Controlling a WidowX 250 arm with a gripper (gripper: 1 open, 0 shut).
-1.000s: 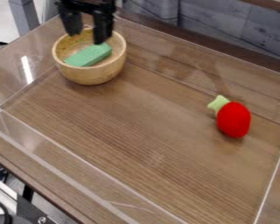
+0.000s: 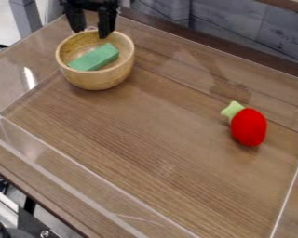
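Note:
A wooden bowl (image 2: 79,78) at the upper left holds a green block (image 2: 94,57). My black gripper (image 2: 92,23) is at the top edge of the view, just above and behind the bowl, mostly cut off; its fingers point down and appear apart, with nothing seen held.
A red object with a pale green end (image 2: 248,125) lies on the wooden table (image 2: 152,167) at the right. The centre and front of the table are clear. A dark cable shows at the lower left.
My gripper has moved up and back, away from over the bowl, toward the top edge. The bowl, green block and red object look unmoved.

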